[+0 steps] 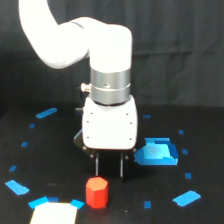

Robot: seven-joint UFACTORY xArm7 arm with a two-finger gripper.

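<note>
A red block [97, 193] rests on the dark table near the front, left of centre. Hanging from the white arm, my gripper [110, 170] points down above and slightly to the right of the block, seemingly behind it. Its two dark fingers [122, 165] stand apart, with nothing visible between them. Whether the left finger touches the block cannot be told from this view.
A blue square tray [143, 152] with a light blue inside lies right of the gripper. A pale cream block [53, 214] sits at the front left edge. Flat blue pieces [186, 198] are scattered about; the right front is mostly clear.
</note>
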